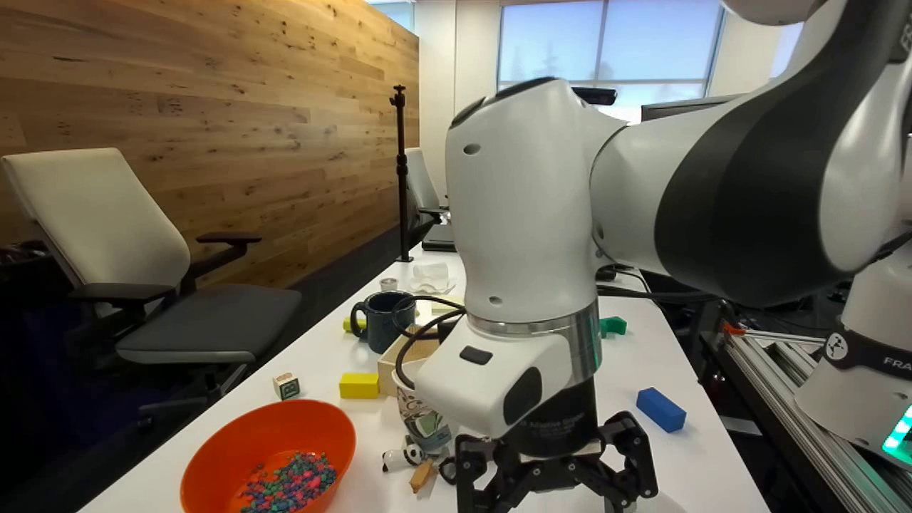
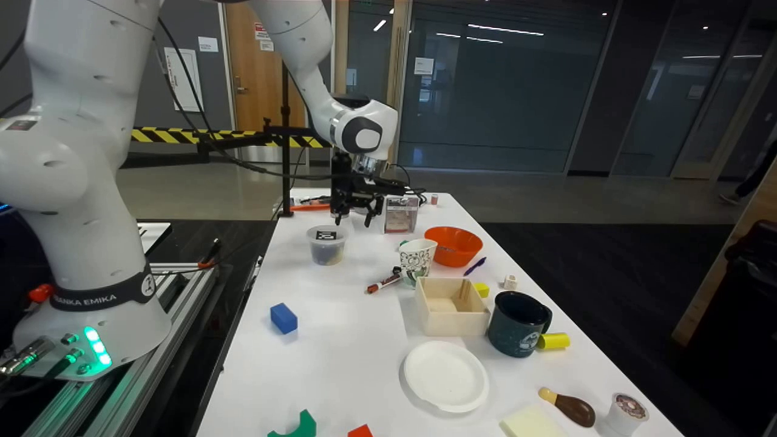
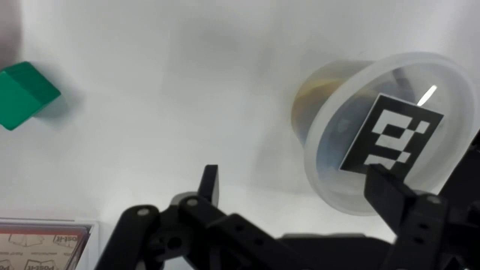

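Note:
My gripper stands open, its two fingers wide apart over the white table with nothing between them. In the wrist view its right fingertip overlaps the near rim of a clear plastic tub (image 3: 321,135), which has a black-and-white marker on its lid; whether they touch I cannot tell. The same tub (image 2: 328,251) stands upright in exterior view 2, nearer that camera than the gripper (image 2: 358,218). In exterior view 1 the gripper (image 1: 551,504) reaches the bottom edge, and its fingertips are cut off.
A green block (image 3: 27,94) and a Post-it box (image 3: 40,247) lie to the left in the wrist view. An orange bowl (image 2: 455,247), a patterned cup (image 2: 416,260), a wooden box (image 2: 451,320) and a dark mug (image 2: 517,324) line one side. A blue block (image 2: 284,318) sits apart.

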